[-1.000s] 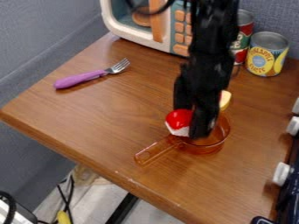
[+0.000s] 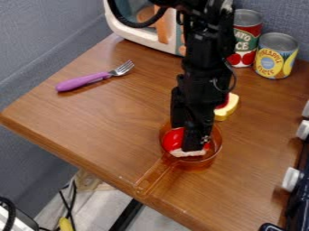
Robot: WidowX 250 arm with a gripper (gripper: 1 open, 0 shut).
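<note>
My black gripper is down at the clear orange pan on the wooden table, its lower end over the pan's bowl. A red object with a white part lies in the pan beside the fingers. Whether the fingers are open or shut on it I cannot tell.
A purple-handled fork lies at the left. A yellow piece sits behind the pan. Two cans and a toy microwave stand at the back. Toy stove controls line the right edge.
The red object went from above the pan's left side down into the bowl, along with my gripper.
</note>
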